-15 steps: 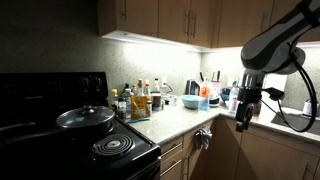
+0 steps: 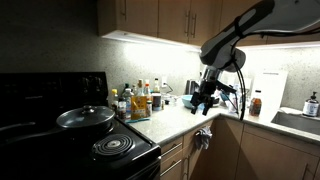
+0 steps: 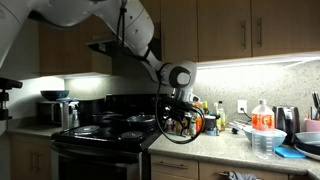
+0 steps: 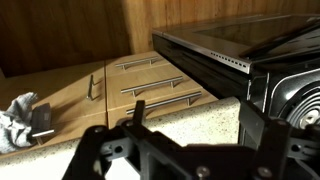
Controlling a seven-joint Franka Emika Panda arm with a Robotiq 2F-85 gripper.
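My gripper [image 2: 200, 107] hangs over the counter near its inner corner in exterior view 1. In the wrist view the gripper is open, its two dark fingers well apart with nothing held between them. Below it lie the pale counter edge [image 4: 195, 122] and wooden drawer fronts with metal handles [image 4: 160, 105]. A grey-white towel [image 4: 14, 122] hangs at the left of that view; the same towel [image 2: 203, 137] shows on the cabinet front in exterior view 1.
The stove [image 2: 115, 145] carries a lidded pan [image 2: 85, 117]. Several bottles [image 2: 140, 100] crowd the counter's back by the wall. A blue bowl [image 3: 262, 121] and a clear bottle [image 3: 262, 143] stand farther along. Bare counter [image 2: 172, 123] lies in front of the bottles.
The arm has swung left in exterior view 1, from in front of the right-hand cabinets to over the counter corner, rising slightly. The towel and the counter items look unmoved.
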